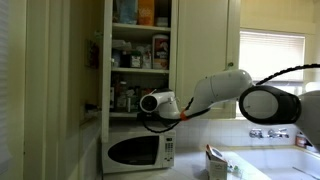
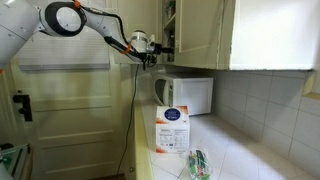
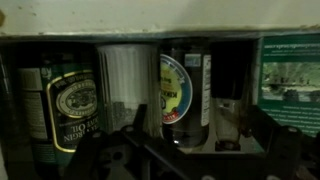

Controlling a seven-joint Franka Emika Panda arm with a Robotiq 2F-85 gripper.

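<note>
Before the lowest shelf of the cupboard, the wrist view shows a dark bottle with a round label [image 3: 180, 95] near the middle. To its left are a ribbed clear glass jar [image 3: 127, 82] and a dark green olive oil bottle [image 3: 72, 100]. On the other side come a dark-capped bottle [image 3: 231, 85] and a green box [image 3: 289, 80]. My gripper is open, its dark fingers spread low across the view, with nothing seen between them. In exterior view 1 the gripper's tips are hidden by the arm and shelf contents.
Beneath the shelf stands a white microwave [image 1: 138, 152]. A white carton [image 2: 172, 130] and a plastic-wrapped item [image 2: 198, 165] rest on the counter [image 2: 245, 160]. An open cupboard door [image 1: 208, 60] borders the shelves near the arm.
</note>
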